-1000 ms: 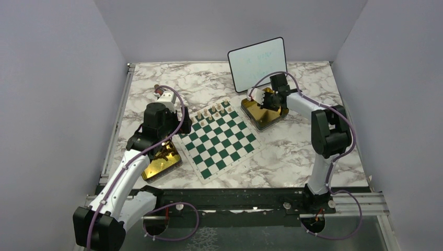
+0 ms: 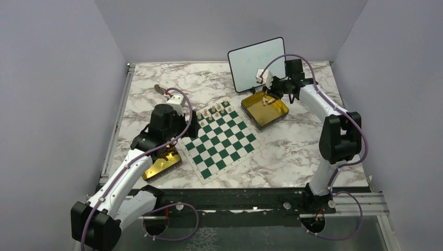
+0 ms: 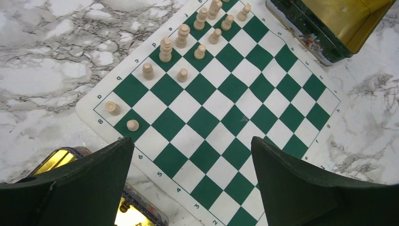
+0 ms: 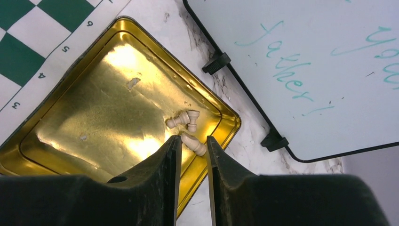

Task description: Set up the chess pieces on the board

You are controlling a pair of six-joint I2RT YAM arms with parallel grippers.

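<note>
The green-and-white chessboard (image 3: 233, 86) holds several light wooden pieces (image 3: 183, 35) along its far side, some in a second row. My left gripper hangs above the board's left part, open and empty. My right gripper is over the gold tin (image 4: 113, 103), its fingers part open. A pale piece (image 4: 192, 143) lies on its side in the tin, seen between and beyond the fingertips; whether anything touches it cannot be told. Two more pale pieces (image 4: 179, 119) lie just above it in the right wrist view.
A second gold tin (image 2: 162, 166) with dark pieces sits left of the board, partly under my left arm. A whiteboard (image 2: 256, 63) stands behind the right tin. Bare marble (image 2: 292, 151) lies at the front right.
My right arm has risen and moved back and right over the tin. My left gripper has shifted slightly to the right.
</note>
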